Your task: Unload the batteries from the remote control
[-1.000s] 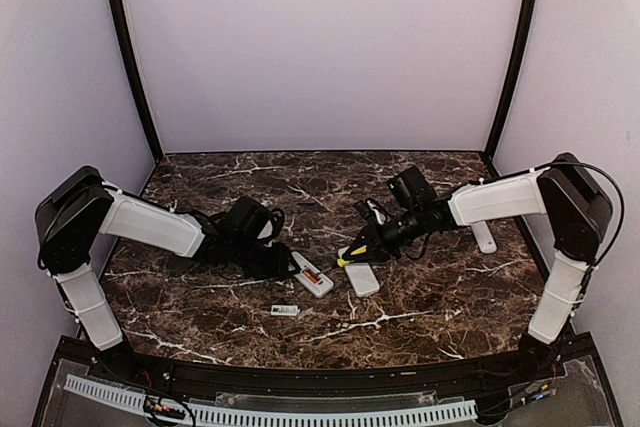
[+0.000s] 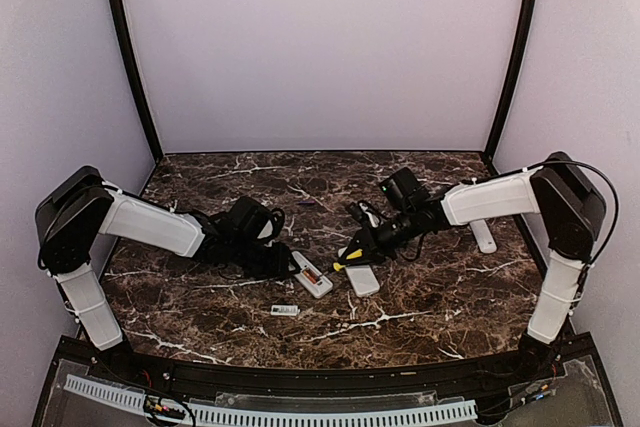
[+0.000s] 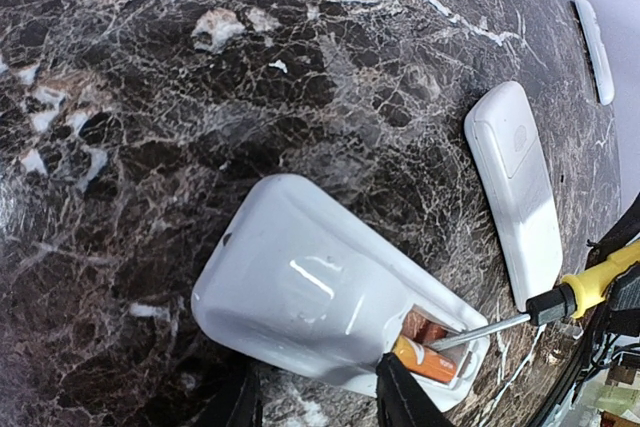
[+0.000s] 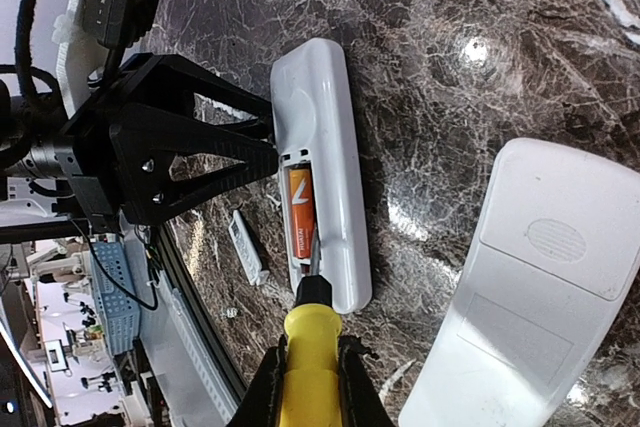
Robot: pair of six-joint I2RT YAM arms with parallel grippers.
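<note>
The white remote (image 2: 315, 280) (image 3: 300, 277) (image 4: 340, 177) lies with its compartment open, an orange battery (image 3: 425, 362) (image 4: 300, 209) inside. My left gripper (image 2: 286, 265) is at the remote's long side by the open compartment, fingertips against or beside it. My right gripper (image 2: 350, 247) is shut on a yellow-handled screwdriver (image 3: 600, 277) (image 4: 311, 357), whose metal tip reaches into the compartment at the battery's end.
A white cover or second remote (image 2: 362, 282) (image 4: 530, 287) lies just right of the remote. A small white item (image 2: 284, 310) lies in front, another white remote (image 2: 483, 237) at far right. The back table is largely clear.
My right gripper and screwdriver have shifted very slightly; the left arm and remote look unmoved.
</note>
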